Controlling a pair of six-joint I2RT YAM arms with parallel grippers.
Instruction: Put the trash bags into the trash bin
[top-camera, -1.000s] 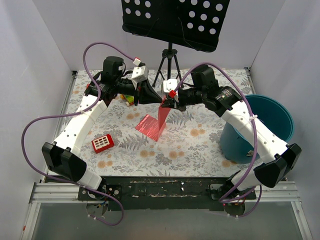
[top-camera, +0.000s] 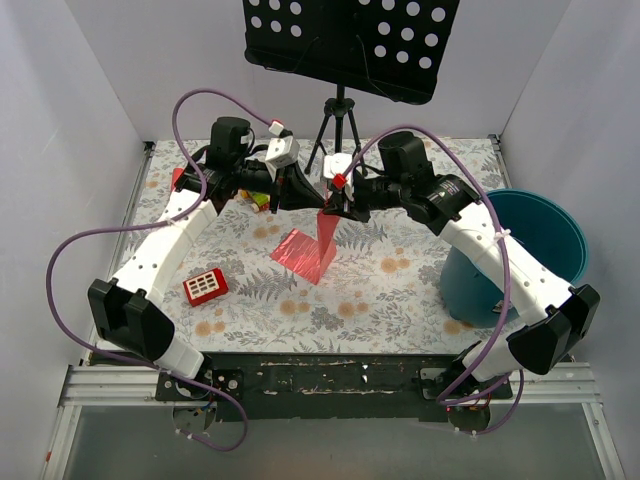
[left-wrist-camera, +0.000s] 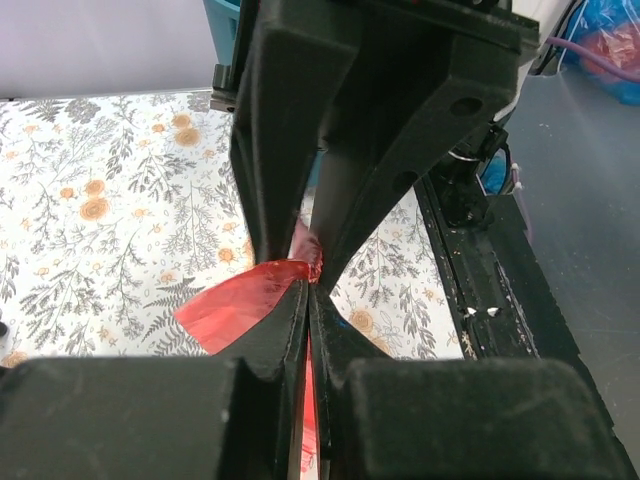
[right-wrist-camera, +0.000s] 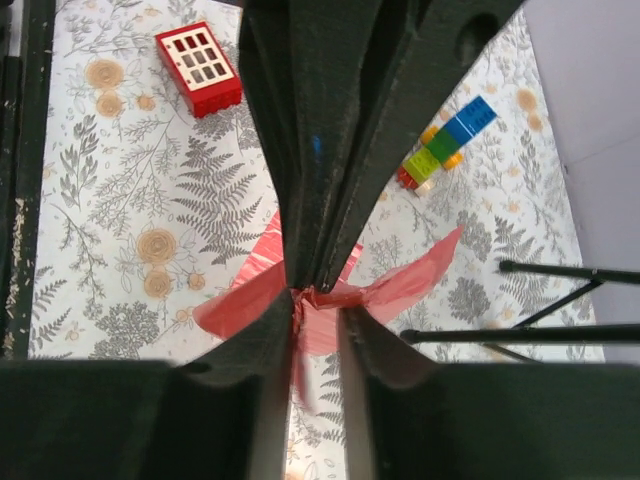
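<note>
A thin red plastic bag (top-camera: 327, 232) hangs between my two grippers above the middle of the table, its lower part reaching down toward the tabletop. My right gripper's fingers are parted around its upper part, and red film (left-wrist-camera: 303, 244) shows between those fingers in the left wrist view. From the other side comes my left gripper, fingers together, with crumpled film at its tips. In the right wrist view the bag (right-wrist-camera: 415, 275) flares out on both sides of the left fingertips (right-wrist-camera: 308, 278). A teal trash bin (top-camera: 468, 285) stands at the right side of the table.
A red block with white squares (top-camera: 206, 286) lies at the left, and colourful blocks (right-wrist-camera: 450, 140) lie farther back. A black stand (top-camera: 340, 105) rises behind the grippers. The table's front middle is clear.
The bag and right arm have barely moved.
</note>
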